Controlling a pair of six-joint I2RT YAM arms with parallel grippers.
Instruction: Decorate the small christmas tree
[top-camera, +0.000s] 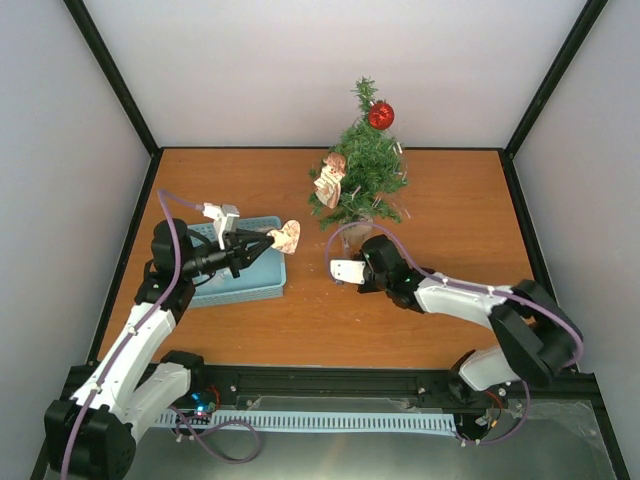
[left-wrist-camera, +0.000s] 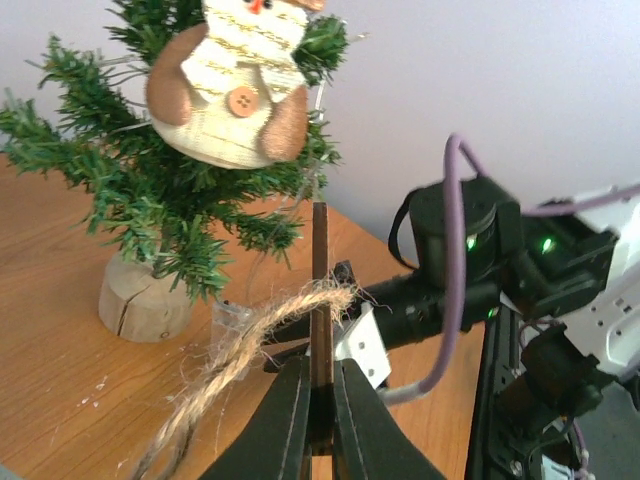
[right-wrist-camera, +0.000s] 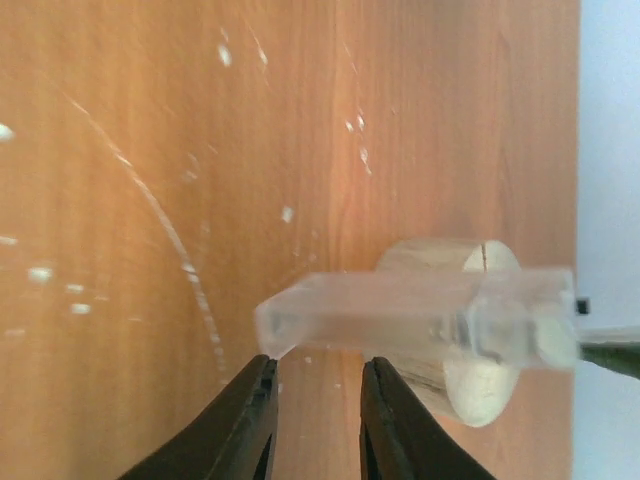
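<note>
The small green Christmas tree (top-camera: 377, 165) stands at the back centre on a wooden log base (left-wrist-camera: 150, 298). On it hang a red ball (top-camera: 381, 115) and a snowman ornament (left-wrist-camera: 235, 100). Out over the blue basket's right edge, my left gripper (top-camera: 270, 238) is shut on a flat patterned ornament (top-camera: 287, 237); in the left wrist view this appears edge-on as a brown strip, with a twine loop (left-wrist-camera: 240, 352). My right gripper is part open, low beside the log base. A blurred translucent piece (right-wrist-camera: 400, 310) lies just beyond its fingertips; I see nothing between them.
A blue basket (top-camera: 235, 296) occupies the left of the table. My right arm (top-camera: 460, 300) stretches low across the table's right side. Bare tabletop (top-camera: 300, 335) shows at the front centre and back right.
</note>
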